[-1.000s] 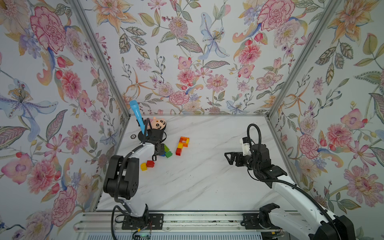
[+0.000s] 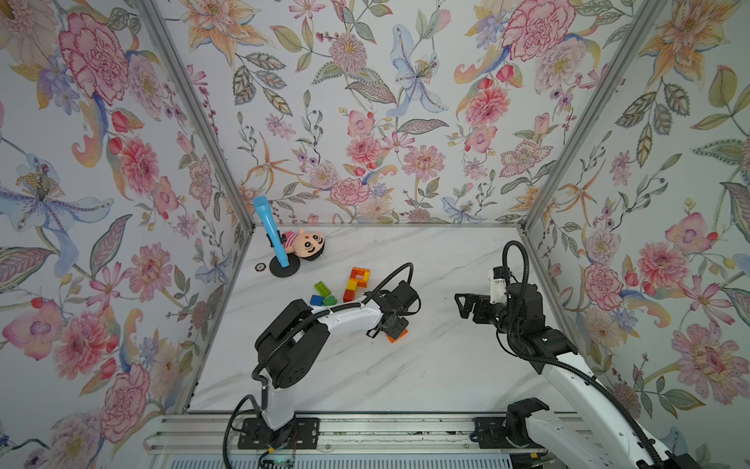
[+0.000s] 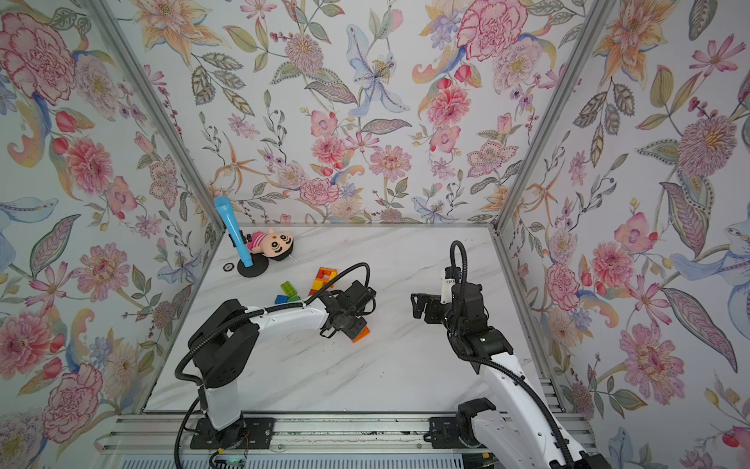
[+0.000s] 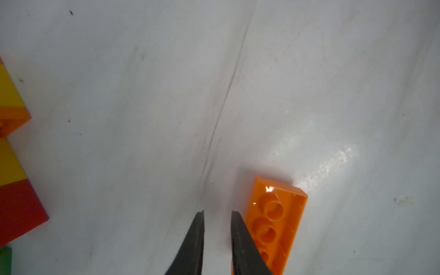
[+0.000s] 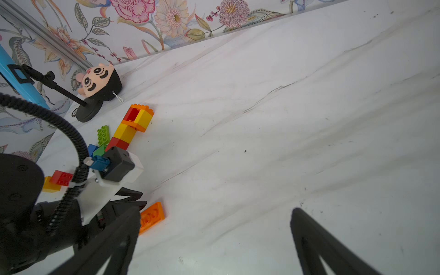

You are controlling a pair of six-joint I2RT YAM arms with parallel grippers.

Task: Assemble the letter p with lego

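An orange brick (image 4: pixel 281 215) lies flat near the table's middle, with my left gripper over its near end, shut on it as far as the side views show; the grip point is partly hidden. A red, yellow and orange brick structure (image 5: pixel 123 133) lies behind it, to the left. My right gripper (image 2: pixel 468 305) hangs open over the right side, nothing between its fingers.
Loose green (image 5: pixel 103 134), blue (image 2: pixel 316 300), red (image 5: pixel 61 177) and yellow bricks lie left of the structure. A doll (image 2: pixel 304 244) and blue microphone (image 2: pixel 269 226) on a stand occupy the back left. The table's back right is clear.
My left gripper has swung right from the loose bricks to the middle, where the orange brick now shows. My right arm has shifted slightly to the right.
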